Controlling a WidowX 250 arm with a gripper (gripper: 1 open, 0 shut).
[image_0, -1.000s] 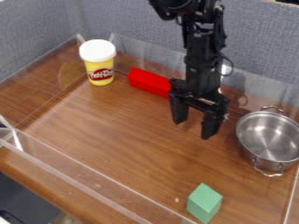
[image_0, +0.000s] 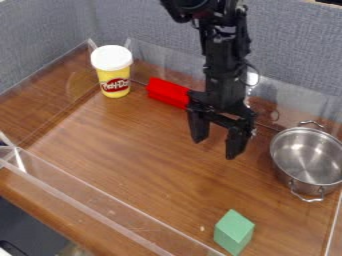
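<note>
My black gripper (image_0: 218, 135) hangs open above the wooden table (image_0: 134, 170), a little right of centre in the camera view, its fingers pointing down with nothing visible between them. A red block (image_0: 166, 91) lies behind it to the left, partly hidden by the arm. A steel pot (image_0: 306, 160) with handles stands to the gripper's right, and a green block (image_0: 234, 230) sits toward the front.
A Play-Doh tub (image_0: 114, 80) with a white lid stands at the back left. Clear barriers run along the table's edges. The middle and left of the table are otherwise bare.
The gripper has shifted very slightly over the last second. The objects on the table have not moved.
</note>
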